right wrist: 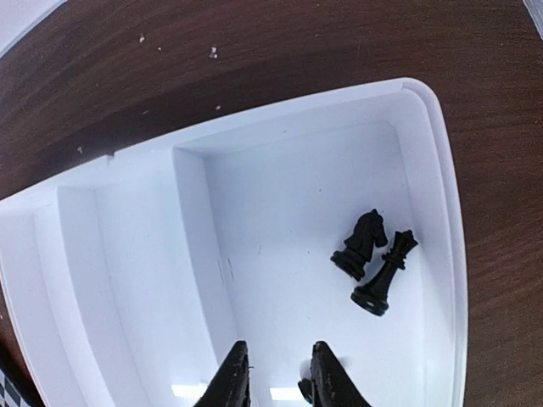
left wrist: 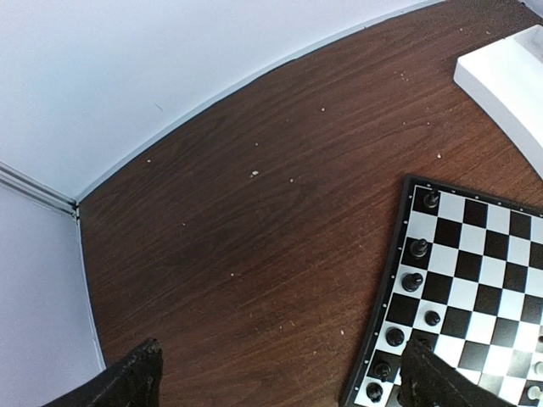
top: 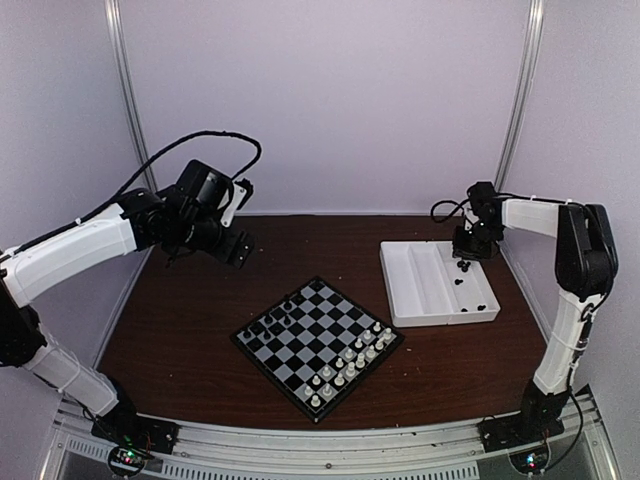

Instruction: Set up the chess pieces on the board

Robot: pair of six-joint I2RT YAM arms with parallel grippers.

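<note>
Inside the white tray's [top: 398, 290] right compartment, a black knight [right wrist: 363, 245] and a longer crowned black piece [right wrist: 386, 275] lie on their sides by the outer wall. My right gripper stands open above that compartment. Partly behind its right finger a small black piece [right wrist: 305, 390] shows; nothing is clamped. The chessboard [top: 318, 335] carries white pieces [top: 351, 355] along its right side. Black pieces, such as this one [left wrist: 411, 281], stand along its left side. Wide open and empty, my left gripper hangs over the table left of the board.
Dividers [right wrist: 199, 246] split the tray into long compartments; the left and middle ones look empty. More small black pieces [top: 481, 308] lie at the right compartment's near end. Bare table [left wrist: 254, 237] stretches left of the board and between board and tray.
</note>
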